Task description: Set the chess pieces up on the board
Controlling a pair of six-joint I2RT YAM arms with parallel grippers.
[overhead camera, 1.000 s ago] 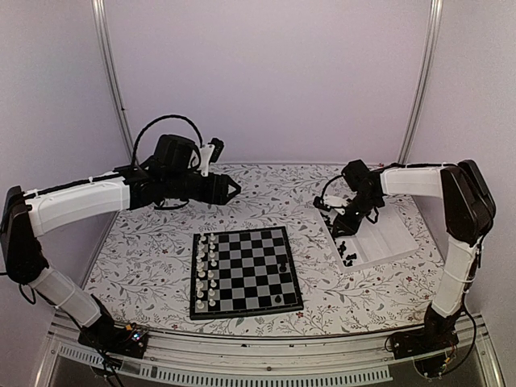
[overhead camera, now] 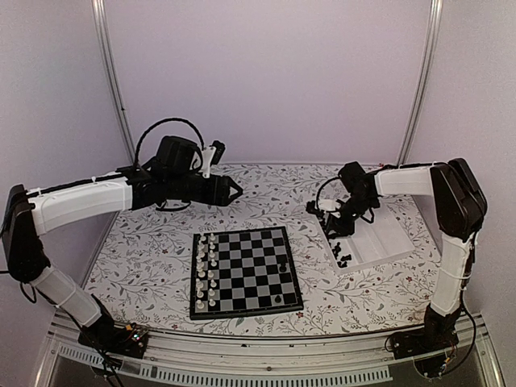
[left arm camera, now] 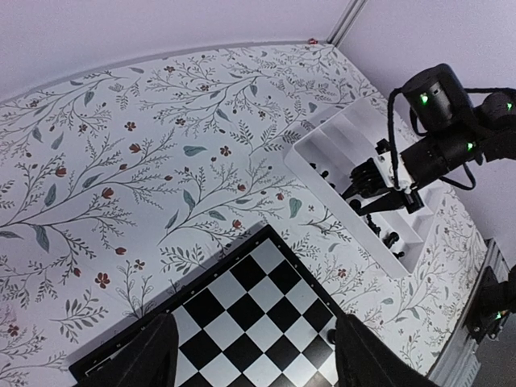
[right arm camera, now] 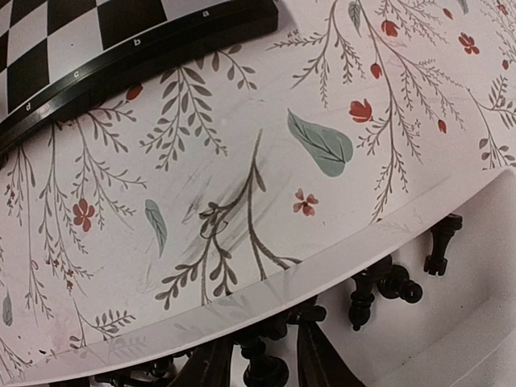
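Note:
The chessboard (overhead camera: 248, 270) holds white pieces (overhead camera: 201, 270) along its left side and a couple of black pieces (overhead camera: 282, 267) on the right. A white compartmented tray (overhead camera: 375, 242) holds loose black pieces (right arm camera: 363, 298). My left gripper (overhead camera: 227, 190) hangs open above the table behind the board; its fingers (left arm camera: 149, 355) show empty in the left wrist view. My right gripper is down in the tray's near compartment, fingers apart around a black piece (right arm camera: 266, 371) lying there.
The patterned table (overhead camera: 145, 258) is clear left of the board and between board and tray. The tray's low wall (right arm camera: 185, 322) runs just beside my right gripper.
The right arm has shifted slightly leftward over the tray, and the tray appears moved slightly left with it. The left arm has barely moved.

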